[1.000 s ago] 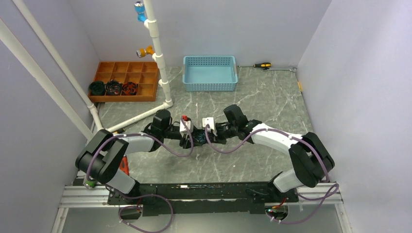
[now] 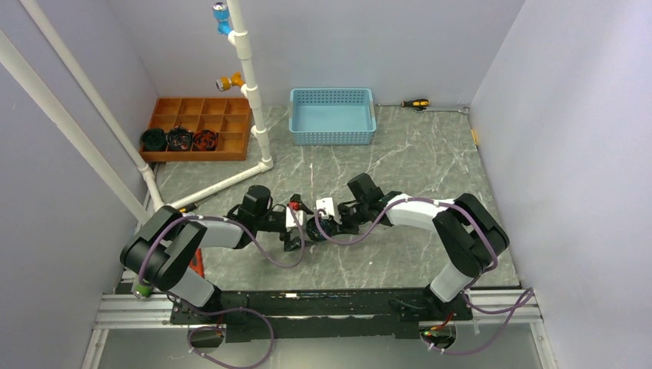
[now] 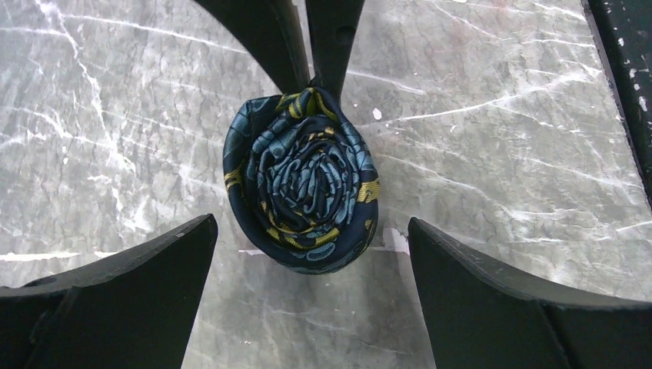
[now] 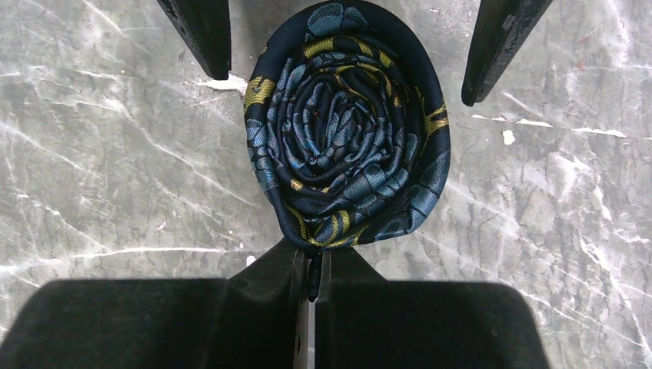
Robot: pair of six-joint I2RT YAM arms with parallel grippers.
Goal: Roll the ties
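A dark blue tie (image 3: 307, 184) with yellow and light-blue patterning is wound into a coil in the left wrist view. Pinching the coil's outer edge, my right gripper is shut on a fold of fabric. My left gripper stands open, one finger to each side of the roll and clear of the cloth. Seen from above, the roll (image 2: 317, 228) sits between both grippers near the table's middle, partly covered by them. Three other rolled ties, one of them a dark green roll (image 2: 154, 139), lie in the front row of the wooden box (image 2: 237, 103).
An empty light-blue basket (image 2: 332, 139) stands at the back wall, with a screwdriver (image 2: 415, 103) and a wrench (image 2: 446, 109) to its right. White pipes (image 2: 257, 127) rise at the left. The table's right part is clear.
The right arm has shifted left and slightly toward the front with the tie.
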